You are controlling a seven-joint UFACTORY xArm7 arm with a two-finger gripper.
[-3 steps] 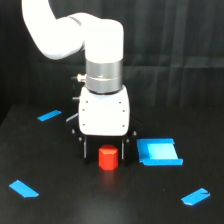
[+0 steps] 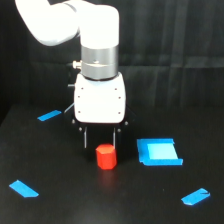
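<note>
A small red block [image 2: 106,158] stands on the black table below the white gripper housing. My gripper [image 2: 99,145] points straight down over it, with its two thin dark fingers held apart, so it is open. The left finger hangs to the left of the block with a gap between them. The right finger ends near the block's top right; whether it touches cannot be told. A light blue square [image 2: 162,152] framed in brighter blue tape lies to the right of the block.
Strips of blue tape lie flat on the table at the back left [image 2: 49,115], front left [image 2: 24,188] and front right [image 2: 195,197]. Dark curtain closes off the back. Around the block the table is mostly clear.
My gripper has risen a little and shifted slightly left, and its fingers now stand somewhat closer together. The red block appears slightly to the left and a little turned.
</note>
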